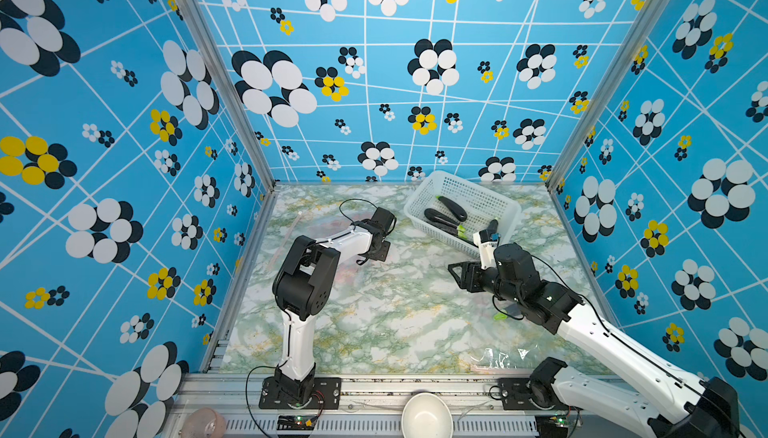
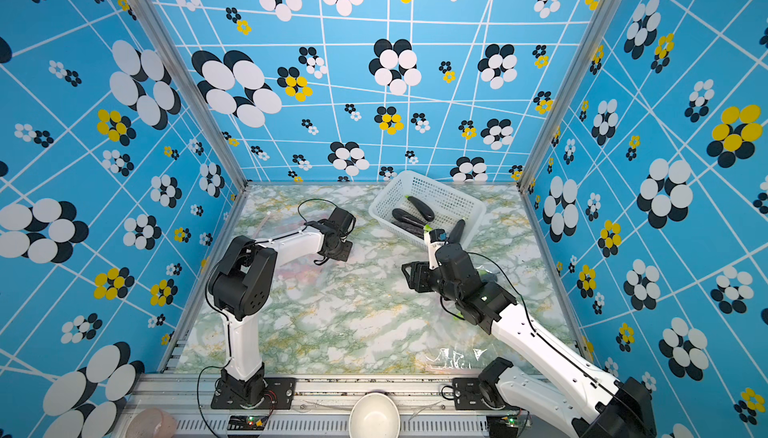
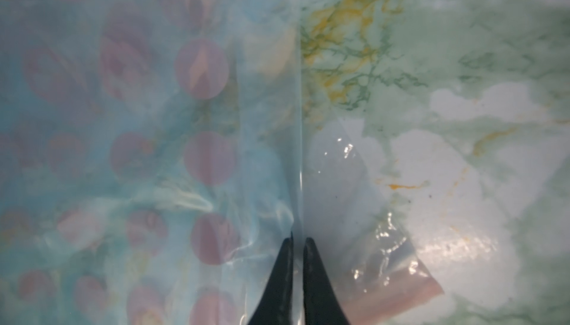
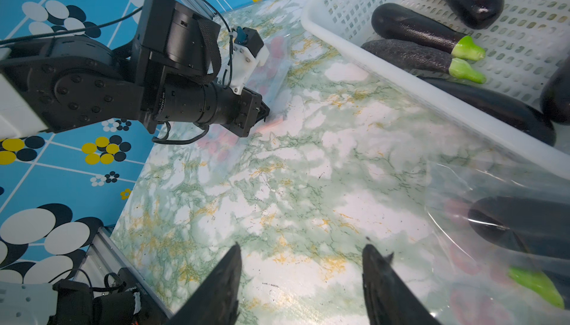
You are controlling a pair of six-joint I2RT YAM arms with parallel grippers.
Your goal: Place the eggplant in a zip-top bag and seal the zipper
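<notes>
My left gripper (image 1: 376,255) is low at the back left over a clear zip bag (image 3: 148,146); in the left wrist view its two black fingertips sit close together at the bag's edge, any film between them unclear. My right gripper is open, empty, over the table in front of the basket. A clear bag (image 4: 451,224) with an eggplant (image 4: 510,212) inside lies beneath it at the right. More eggplants (image 4: 415,25) lie in the white basket (image 4: 350,39).
The marble table (image 1: 368,318) is clear at front centre. A white bowl (image 1: 426,418) sits on the front rail. Patterned walls bound the sides and back.
</notes>
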